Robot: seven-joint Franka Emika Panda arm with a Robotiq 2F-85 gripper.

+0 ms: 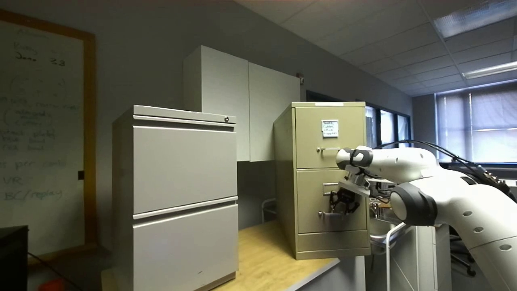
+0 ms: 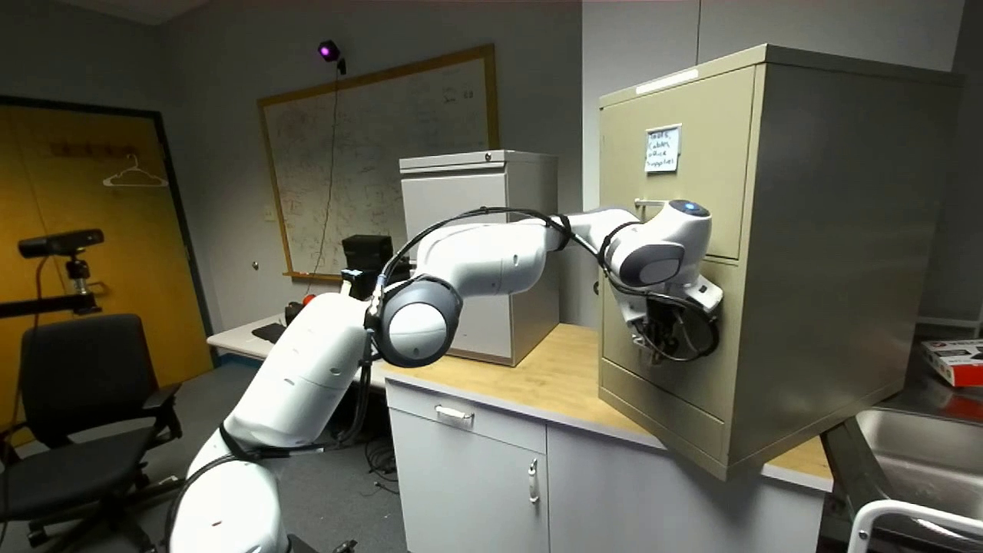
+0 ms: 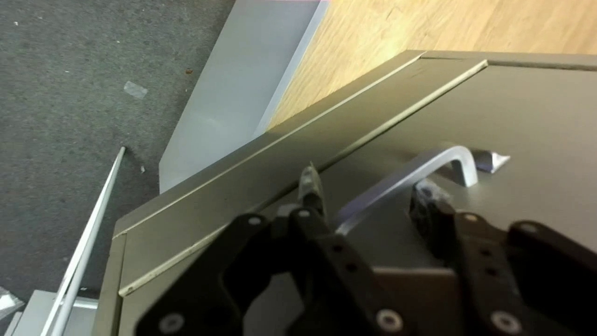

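My gripper is at the lower drawer of the beige filing cabinet, its fingers pointing toward the drawer front. A gap remains between its fingers, so it is open. The drawer's silver handle crosses that gap in the wrist view, one end reaching past the right finger; whether either finger touches it, I cannot tell. From the first exterior side, the dark gripper overlaps the handle's right part. The arm's wrist hides this handle in the second exterior view. Both cabinet drawers look closed.
A light grey cabinet stands to the left on the wooden counter. The beige cabinet's upper drawer has its own handle. A metal sink and a white rail lie to its right.
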